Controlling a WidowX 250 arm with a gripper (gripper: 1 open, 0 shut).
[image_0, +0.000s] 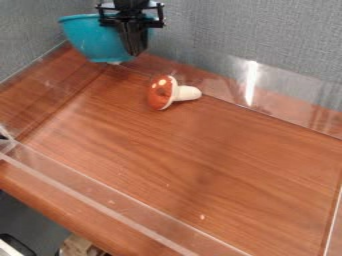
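Observation:
My black gripper (131, 40) is high at the top of the view, over the right part of a teal bowl (88, 38) in the back left corner. The bowl looks tilted; whether my fingers touch it is hard to tell, and so is the state of their tips. A toy mushroom (166, 92) with a red spotted cap and white stem lies on its side on the wooden surface (187, 170), to the right of and in front of the bowl.
Grey walls close the back and left, with clear strips (274, 102) along the edges. The middle, front and right of the wooden surface are clear.

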